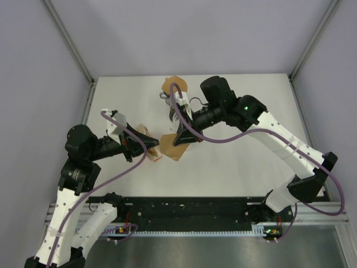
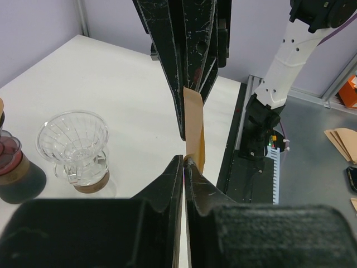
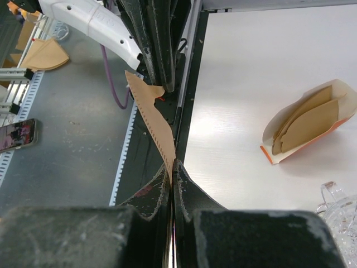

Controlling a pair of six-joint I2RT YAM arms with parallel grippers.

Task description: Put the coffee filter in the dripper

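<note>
A brown paper filter (image 1: 174, 149) hangs upright from my right gripper, which is shut on it, as the top and right wrist views show. My left gripper is at the filter's other edge; in the left wrist view its tips meet at the paper, and whether they grip it cannot be told. The clear dripper sits on the table beside the grippers, also at the lower right of the right wrist view.
An open packet of filters (image 3: 309, 120) lies on the white table (image 1: 251, 167). A dark container with a reddish lid (image 2: 17, 173) stands left of the dripper. The table's right side is clear.
</note>
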